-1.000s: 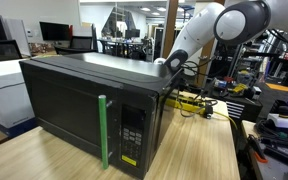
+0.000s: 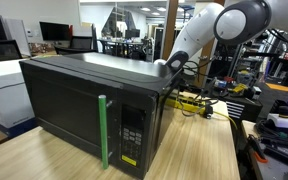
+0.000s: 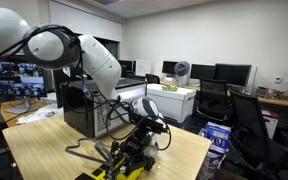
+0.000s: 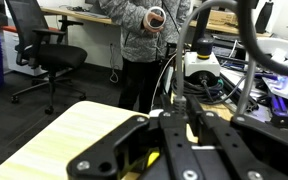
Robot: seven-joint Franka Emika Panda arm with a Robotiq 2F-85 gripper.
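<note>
A black microwave (image 2: 79,100), with a green strip (image 2: 103,130) on its front, stands on the wooden table (image 2: 194,148). In the second exterior view, the arm (image 3: 102,65) reaches over near the microwave (image 3: 77,108) and down to my gripper (image 3: 132,150), low over the table and among cables. The wrist view shows my gripper shut, its dark fingers close together. What is between them cannot be made out. A grey cable (image 4: 192,22) arcs up close by. In the first exterior view the fingertips are hidden in dark clutter beyond the microwave.
Yellow and black gear (image 2: 189,104) lies behind the microwave. A person (image 4: 144,45) stands beyond the table edge holding a white ring-shaped controller (image 4: 156,17). An office chair (image 4: 46,45) is off the table. Bare tabletop (image 3: 44,140) shows in front of the microwave.
</note>
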